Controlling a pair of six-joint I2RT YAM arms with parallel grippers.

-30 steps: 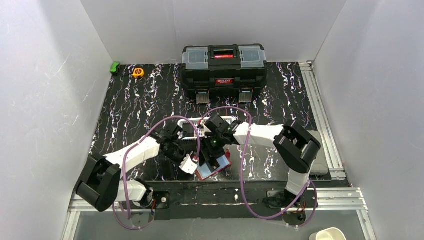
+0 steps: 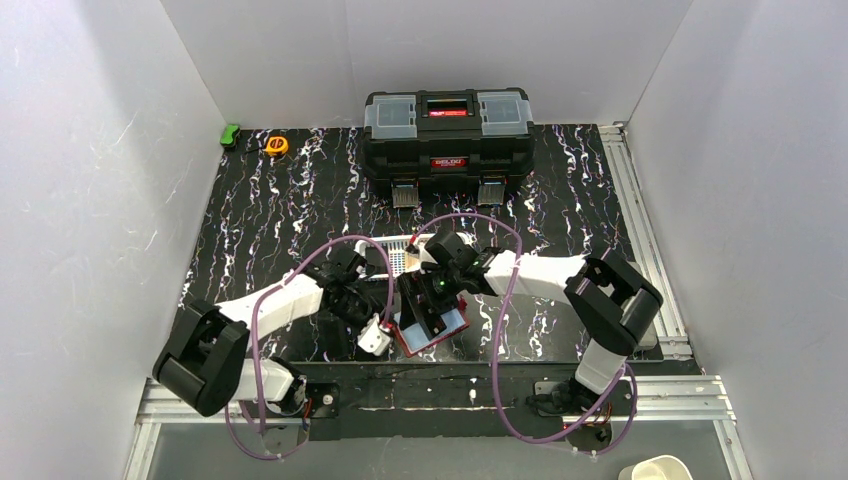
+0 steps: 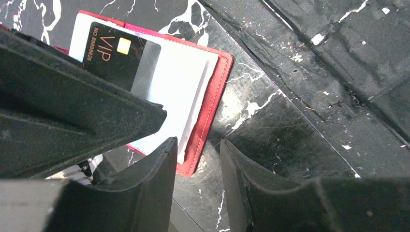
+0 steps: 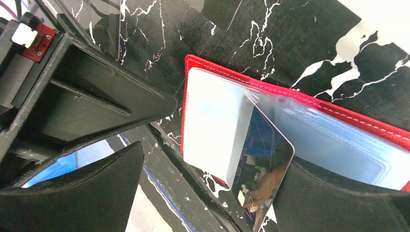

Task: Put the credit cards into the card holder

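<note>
The red-edged card holder (image 4: 212, 121) lies open near the table's front edge, with white and clear sleeves. A black VIP card (image 4: 263, 166) leans tilted over its middle in the right wrist view, one edge raised, outside the sleeves as far as shows. The left wrist view has the card's VIP face (image 3: 113, 55) lying across the white sleeve. My right gripper is open above the holder; the card's raised edge is close to one finger, contact unclear. Beside the holder's corner, my left gripper stands slightly open and empty.
A white basket (image 2: 375, 241) sits just behind the grippers, and a black toolbox (image 2: 450, 145) stands farther back. An orange tape measure (image 2: 277, 146) is at the back left. Table to either side of the arms is mostly clear.
My right arm has shifted slightly right.
</note>
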